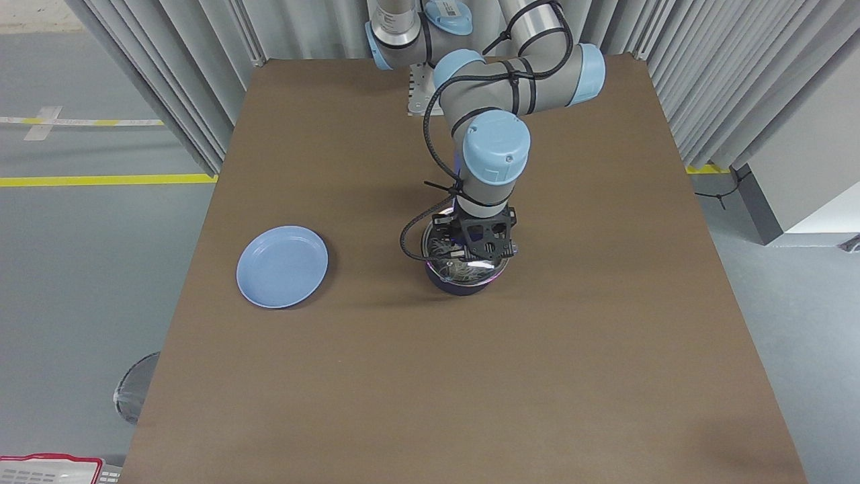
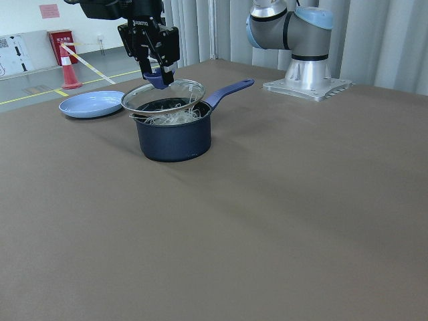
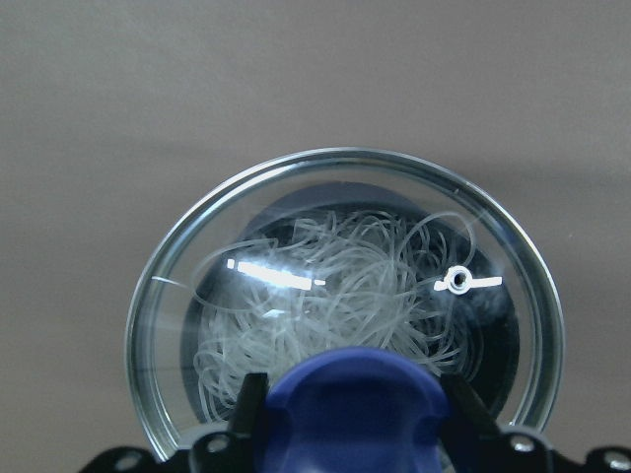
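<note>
A glass lid [image 2: 139, 101] with a blue knob [image 3: 355, 414] is held by my gripper [image 2: 158, 75], shut on that knob. The lid hangs right over a dark blue saucepan [image 2: 174, 142] full of pale, stringy noodles [image 2: 174, 118]. In the left view it is slightly tilted at the pan's rim; whether it touches is hard to tell. The pan's long blue handle [image 2: 231, 91] points toward the robot base. In the front view my arm hides most of the pan.
A light blue plate [image 1: 282, 266] lies left of the pan. A robot base [image 2: 307, 87] stands at the back. The brown table [image 1: 467, 387] is clear in front and to the right.
</note>
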